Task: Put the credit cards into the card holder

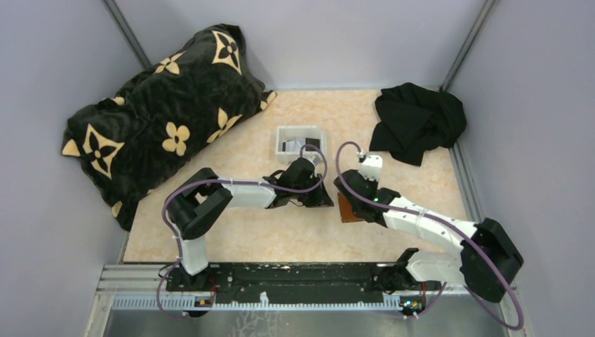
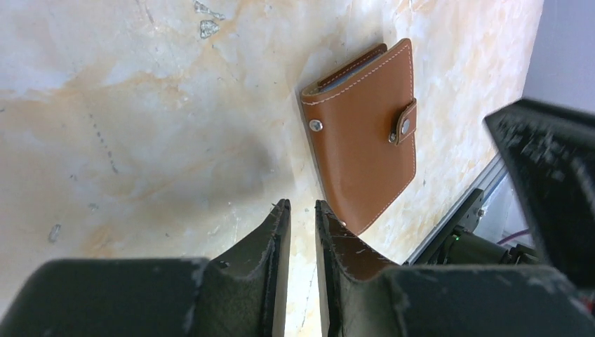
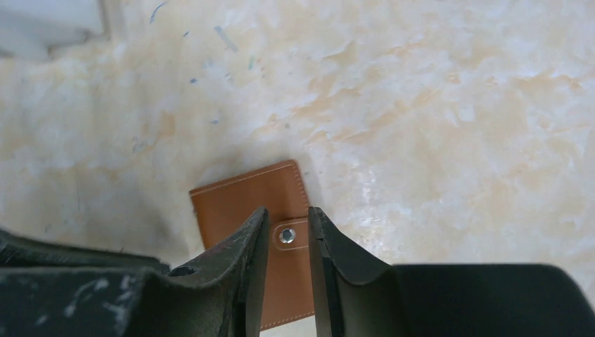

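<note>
The brown leather card holder (image 2: 368, 133) lies on the table, folded over, its small strap (image 2: 405, 123) lying across the opening edge. Pale sleeves show between its covers at one end. Just short of it, my left gripper stands partly open, nothing between its fingers. My right gripper, also partly open and empty, is over the holder (image 3: 249, 193) with the snap showing between its fingers; it appears above the leather rather than touching. In the top view, the right arm hides much of the holder (image 1: 346, 212). Cards (image 1: 295, 145) lie in the white tray (image 1: 281, 132).
Behind the grippers stands the white tray. A dark patterned cushion (image 1: 168, 105) fills the back left, and black cloth (image 1: 414, 119) lies at the back right. The two grippers are close together; the table's front left is clear.
</note>
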